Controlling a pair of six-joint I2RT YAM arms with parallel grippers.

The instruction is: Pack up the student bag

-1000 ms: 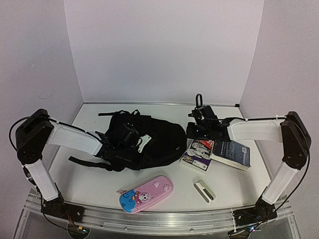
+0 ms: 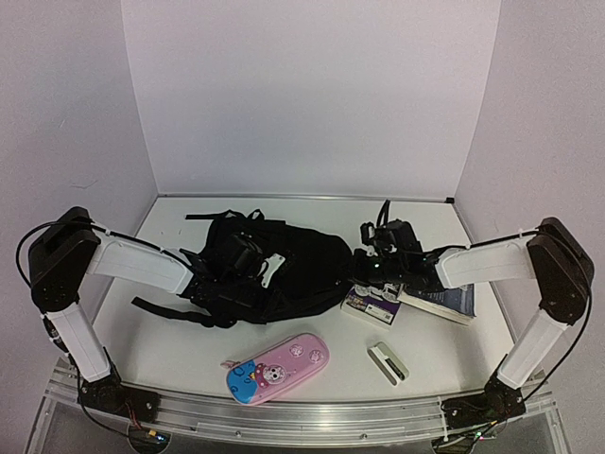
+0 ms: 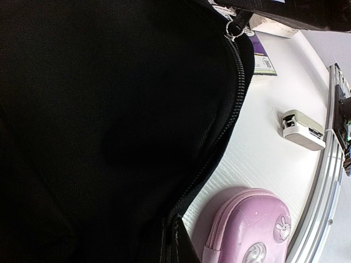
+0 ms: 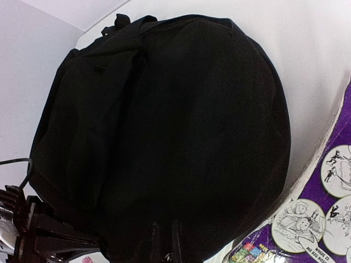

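A black bag (image 2: pixel 307 260) lies on the table, its zipper (image 3: pixel 239 82) running along the front edge in the left wrist view. At that edge, my left gripper has its fingertips close together, with the bag's fabric running in between. By the bag's right corner, my right gripper (image 2: pixel 350 274) reaches the metal zipper ring (image 3: pixel 235 30). Its dark fingers (image 4: pixel 176 241) stand close together against the black cloth, so a hold on the ring cannot be made out. A pink pencil case (image 2: pixel 279 369) and a white stapler (image 2: pixel 388 363) lie in front.
A purple book (image 2: pixel 371 305) lies just right of the bag, partly under the right arm. Another, dark-covered book (image 2: pixel 454 295) is further right. Bag straps (image 2: pixel 170 312) spread out on the left. Bare table lies around the stapler and along the back.
My right gripper has come forward and a little left, to the bag's right corner. The left arm, bag, pencil case and stapler look unmoved.
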